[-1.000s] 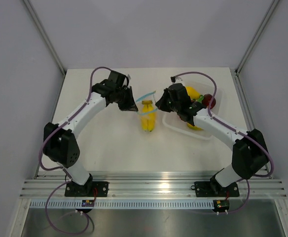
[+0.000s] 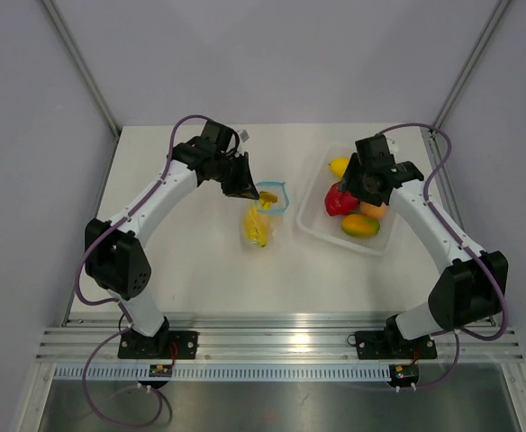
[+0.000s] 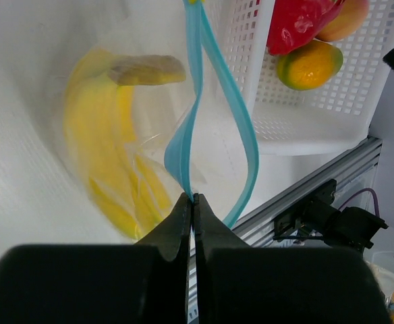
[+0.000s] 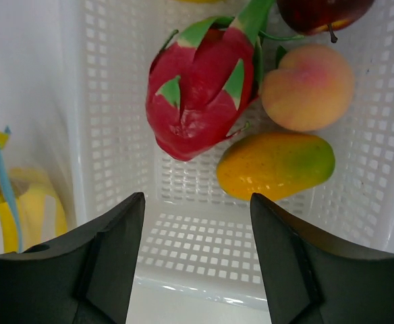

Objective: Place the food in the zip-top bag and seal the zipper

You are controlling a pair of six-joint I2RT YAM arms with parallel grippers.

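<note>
My left gripper is shut on the blue zipper edge (image 3: pixel 243 135) of the zip top bag, which holds yellow bananas (image 3: pixel 116 162). My right gripper stands open over the white basket (image 4: pixel 89 101), nothing between its fingers. Inside lie a red dragon fruit (image 4: pixel 190 94), a mango (image 4: pixel 274 162), a peach (image 4: pixel 308 88) and a dark red apple (image 4: pixel 322 9). A yellow fruit (image 2: pixel 339 166) sits toward the basket's back.
The bare table (image 2: pixel 137 279) is clear to the left and in front. Metal rails (image 2: pixel 263 319) run along the front edge.
My right gripper has moved right, away from the bag to over the basket, and its fingers are apart. My left gripper has shifted slightly; the bag and bananas have shifted with it.
</note>
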